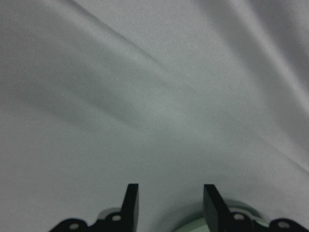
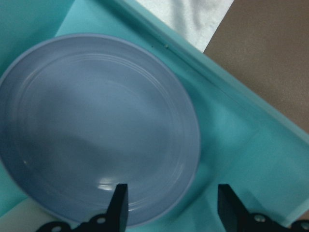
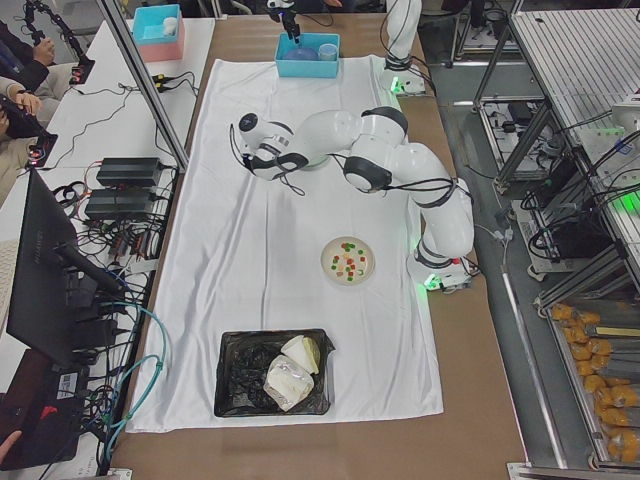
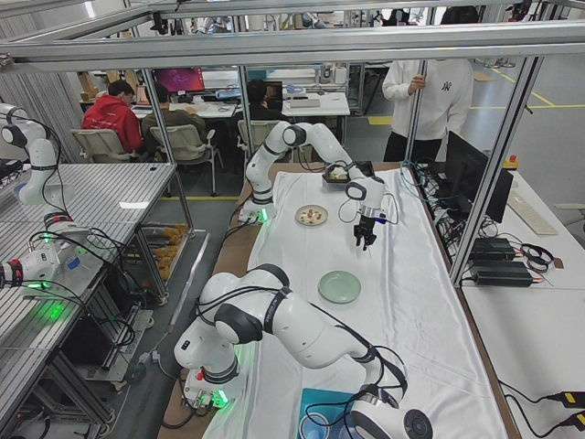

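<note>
My left gripper is open above the white cloth, with a green plate (image 1: 188, 227) partly visible below it; the camera right view shows that plate (image 4: 339, 286) mid-table. My right gripper is open over a blue plate (image 2: 96, 125) inside a turquoise bin (image 2: 260, 150), with nothing clearly held. A beige plate (image 3: 347, 260) with small red and green pieces lies on the cloth.
A black lined tray (image 3: 240, 380) holds pale wrapped items at one table end. A metal frame, a monitor (image 3: 40, 280) and cables flank the table. The cloth has clear stretches around the plates.
</note>
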